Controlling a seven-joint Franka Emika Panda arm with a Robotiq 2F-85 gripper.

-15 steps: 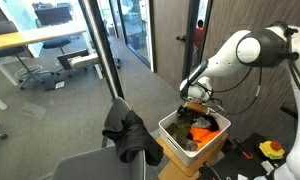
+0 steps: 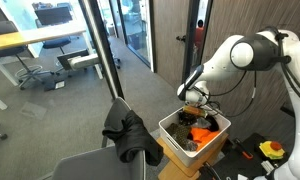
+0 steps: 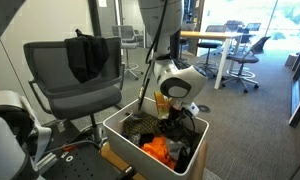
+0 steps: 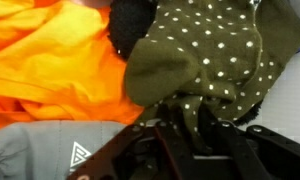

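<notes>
A white bin (image 3: 140, 153) holds a heap of cloth. Inside it, my gripper reaches down to a dark olive cloth with white dots (image 4: 205, 50). Dark folds surround the fingertips at the bottom middle of the wrist view, so whether the fingers have cloth between them is unclear. Left of the dotted cloth lies an orange cloth (image 4: 55, 65), with a grey cloth bearing a white triangle logo (image 4: 50, 150) below it. A black fuzzy piece (image 4: 130, 25) shows at the top, between the orange and dotted cloths.
A dark grey chair (image 3: 75, 85) with a black garment (image 3: 82, 57) over its back stands beside the bin. The bin's white wall (image 4: 290, 95) runs close along the right of the wrist view. Open floor (image 2: 65, 120) lies beyond the chair.
The arm's upper links stand slightly lower than a second ago. My gripper remains down in the bin, and the cloths there look much the same.
</notes>
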